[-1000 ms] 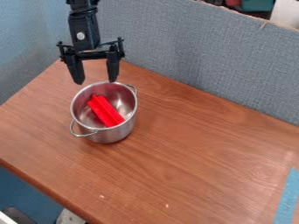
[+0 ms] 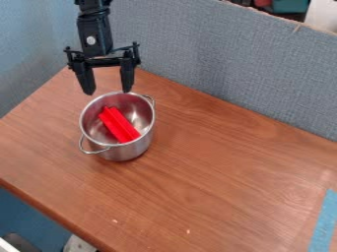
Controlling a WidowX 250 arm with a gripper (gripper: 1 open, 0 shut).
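A steel pot [image 2: 130,148] with two side handles stands on the left part of the wooden table. Inside it lies a red object [image 2: 118,123], long and tilted. My black gripper [image 2: 108,85] hangs above the back rim of the pot, fingers spread open, with nothing seen between them.
Grey-blue padded walls [image 2: 224,64] bound the table at the back and left. The middle and right of the table are mostly bare. A light blue strip [image 2: 324,221] lies at the right edge.
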